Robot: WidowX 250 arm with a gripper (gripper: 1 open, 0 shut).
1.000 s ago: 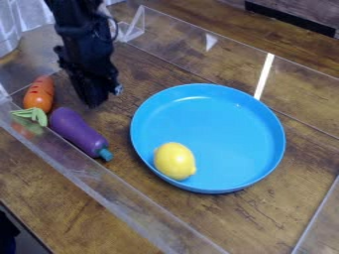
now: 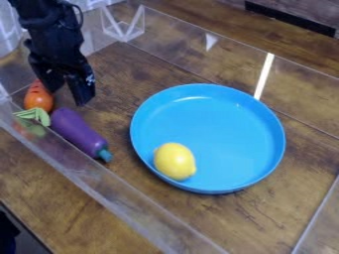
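My black gripper (image 2: 58, 77) hangs at the upper left, open, its fingers just above and beside an orange carrot (image 2: 39, 97) whose green top (image 2: 32, 118) points toward the front. A purple eggplant (image 2: 77, 131) lies in front of the carrot, angled to the right. To the right, a blue plate (image 2: 221, 124) holds a yellow lemon (image 2: 175, 160) near its front left rim.
The wooden floor (image 2: 199, 218) of a clear-walled bin surrounds the objects. Bare wood lies between the gripper and the plate and to the right of the plate. The transparent wall runs along the left front.
My gripper has moved left, from above the bare wood toward the carrot. The plate, lemon and vegetables look unmoved.
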